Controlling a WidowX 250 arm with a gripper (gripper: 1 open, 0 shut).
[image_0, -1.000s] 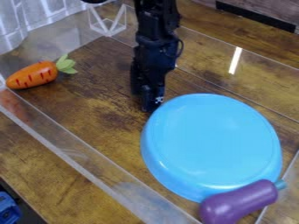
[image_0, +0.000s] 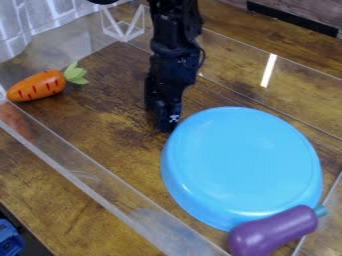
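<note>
The black gripper (image_0: 167, 105) hangs at the upper middle, low over the wooden table, just behind a large blue disc (image_0: 241, 168); whether it is open or shut is too dark to tell. A toy carrot (image_0: 40, 87) lies at the left. A purple toy eggplant (image_0: 267, 233) lies at the bottom right, against the disc's edge.
The wooden table (image_0: 100, 130) has bare room left of the gripper and at the upper right. A clear strip runs diagonally along the lower left, with a small blue item (image_0: 8, 240) in the corner beyond it.
</note>
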